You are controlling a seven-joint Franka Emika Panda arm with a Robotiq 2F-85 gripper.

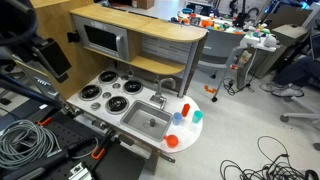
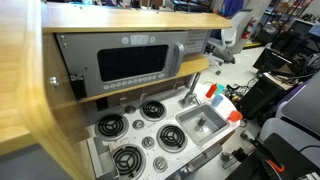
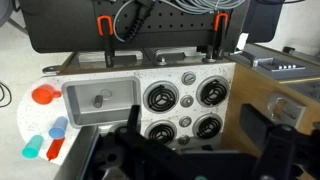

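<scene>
My gripper stands open in the wrist view, with its two dark fingers wide apart and nothing between them. It is above the toy kitchen's stovetop, whose black burners show between and beyond the fingers. In exterior view 1 the dark arm reaches in at the upper left; exterior view 2 does not show it. On the white counter by the sink stand an orange-red round item, a small blue cup, a red upright item and a teal cup.
A silver microwave sits beneath the wooden shelf behind the burners. The faucet rises behind the sink. A wooden cabinet stands beside the stove. Black cables lie on the floor. The sink basin looks empty.
</scene>
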